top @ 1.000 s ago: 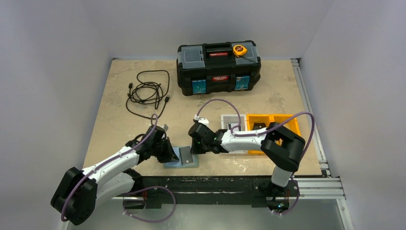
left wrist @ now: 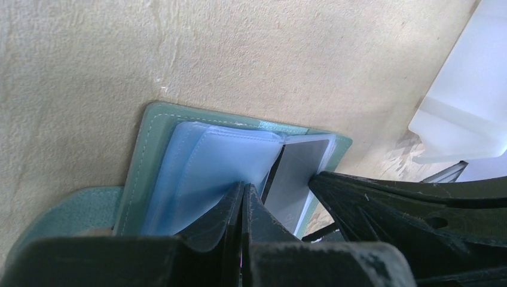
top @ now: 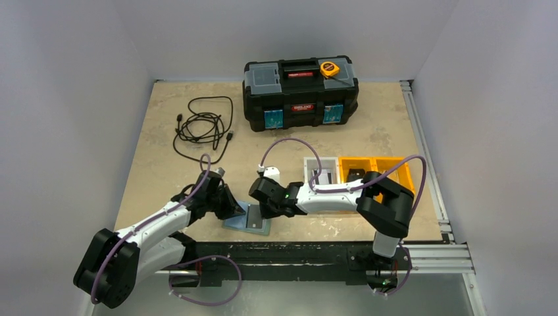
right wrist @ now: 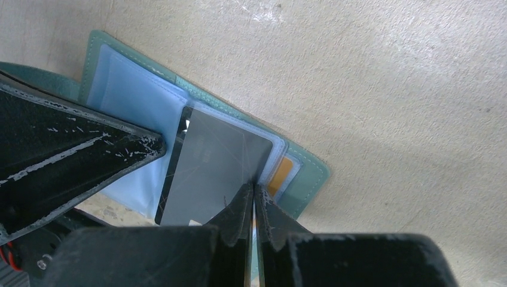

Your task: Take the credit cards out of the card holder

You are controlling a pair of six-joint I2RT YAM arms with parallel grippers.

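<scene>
The teal card holder (top: 241, 230) lies opened flat on the table near its front edge, with a translucent blue sleeve (left wrist: 221, 158) inside. A dark grey card (right wrist: 218, 158) with a black stripe sits in this sleeve, part of it uncovered. Under the sleeve's right edge a strip of an orange card (right wrist: 280, 174) shows. My left gripper is shut, its tips against the blue sleeve left of the grey card. My right gripper is also shut, tips at the card's right edge by the sleeve border. Whether anything thin is pinched in either cannot be seen.
Right of the arms stand a white bin (top: 308, 170) and orange bins (top: 376, 162), partly behind the right arm. A black toolbox (top: 299, 99) with a tape measure (top: 329, 68) is at the back. A coiled cable (top: 207, 125) lies back left. Both grippers are close together.
My right gripper has shifted left and slightly toward the front, over the grey card's right side. The holder has slid slightly left. My left gripper has moved a little left.
</scene>
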